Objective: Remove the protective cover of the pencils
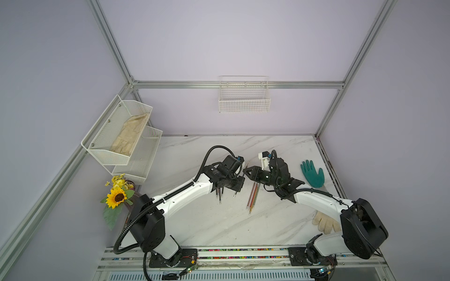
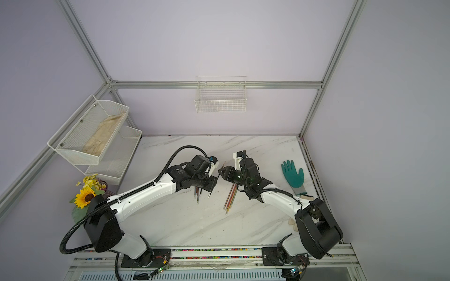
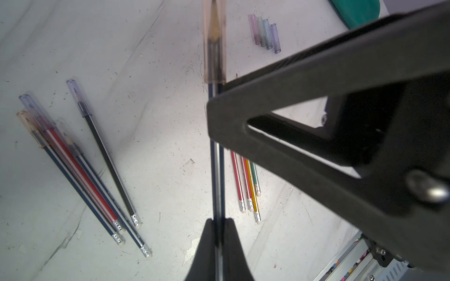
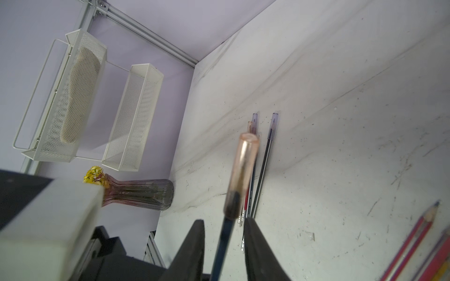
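Observation:
A dark blue pencil [image 3: 216, 187] stands lengthwise in the left wrist view, with my left gripper shut on it. Its clear, peach-tinted cover [image 4: 242, 164] still sits over the sharpened tip. Around the pencil, just below the cover, my right gripper is part open, with gaps on either side in its wrist view. Capped pencils [image 3: 70, 161] lie on the left of the table, one black pencil [image 3: 108, 157] slightly apart. Uncapped pencils [image 1: 253, 199] lie beneath the right gripper. Several removed covers [image 3: 264, 32] lie together farther off.
A green glove [image 1: 312, 174] and a beige glove [image 1: 326, 222] lie at the right of the table. White wire baskets [image 1: 121, 135] and a sunflower vase [image 2: 86, 196] border the left side. The back of the table is clear.

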